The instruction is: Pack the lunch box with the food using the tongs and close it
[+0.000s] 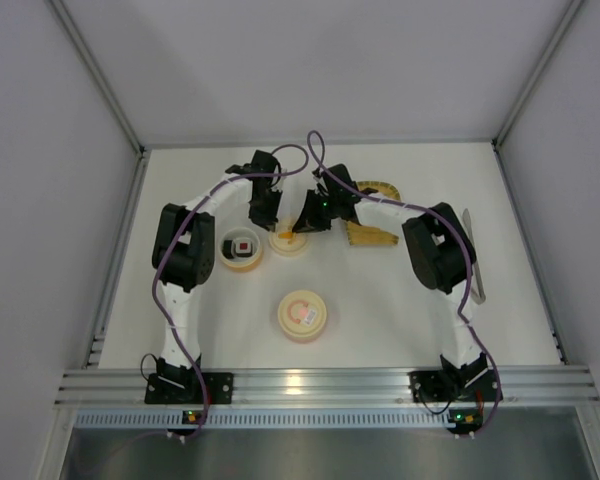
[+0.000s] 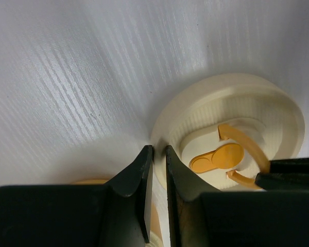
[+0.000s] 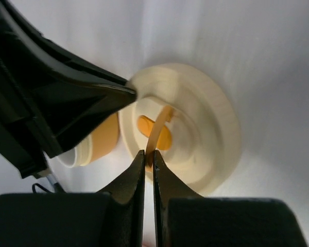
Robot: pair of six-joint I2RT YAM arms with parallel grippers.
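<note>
A loose round cream lid (image 1: 289, 246) with an orange handle lies near the back middle, between my arms. My left gripper is shut on its rim; the same grip shows at the upper left of the lid in the right wrist view. The orange handle (image 2: 247, 145) stands raised above the lid, and my right gripper is shut on it. Whether the lid has any gap beneath it cannot be told.
An open round container (image 1: 241, 266) with dark and white pieces inside stands at left. Nearer the front is a closed round container (image 1: 302, 314). A yellow tray (image 1: 374, 236) lies partly under the right arm; a silver utensil lies farther right. Front right is free.
</note>
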